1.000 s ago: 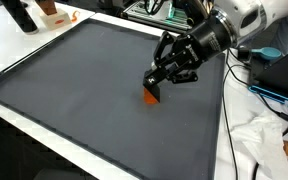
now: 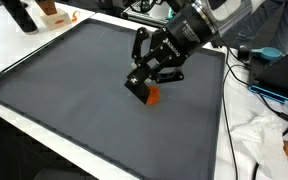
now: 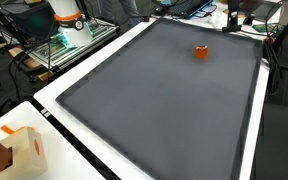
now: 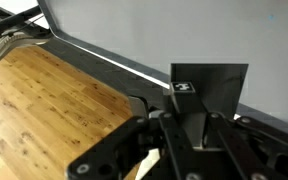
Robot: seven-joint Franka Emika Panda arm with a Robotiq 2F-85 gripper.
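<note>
My gripper (image 2: 143, 76) hangs high over the grey board, shut on a flat dark piece (image 2: 137, 89). In the wrist view, the piece (image 4: 224, 84) shows as a flat dark square beyond the gripper, and the fingers partly cover it. Close behind the dark piece in exterior view 1 is a small orange piece (image 2: 152, 95), partly hidden by it. Exterior view 2 shows that orange piece (image 3: 201, 52) standing on the board, apart from the arm. No orange shows in the wrist view.
The grey board (image 3: 154, 100) is mostly bare, with a dark grey border. White cloth or plastic (image 2: 259, 140) and cables lie off its right side in exterior view 1. An orange-and-white object (image 3: 26, 153) sits beyond the board's near left corner in exterior view 2.
In exterior view 1, my gripper has moved left and slightly up, away from the orange piece, carrying the dark piece. The arm has tilted. The orange piece stays about where it was.
</note>
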